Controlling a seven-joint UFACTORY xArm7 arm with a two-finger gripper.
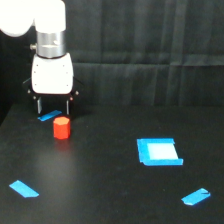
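A small red block [62, 128], perhaps a cylinder, rests on the black table in the left half of the view. Above and behind it, slightly to its left, hangs my white-bodied gripper [54, 105]. Its dark fingers are spread apart, and nothing shows between them. Block and gripper look separate. Over to the right lies a white square [161, 151] bordered by blue tape.
One blue tape strip [49, 115] lies behind the block, another [24, 188] at the front left, a third [196, 197] at the front right. Dark curtains [150, 50] close off the back. Between block and square the table is bare.
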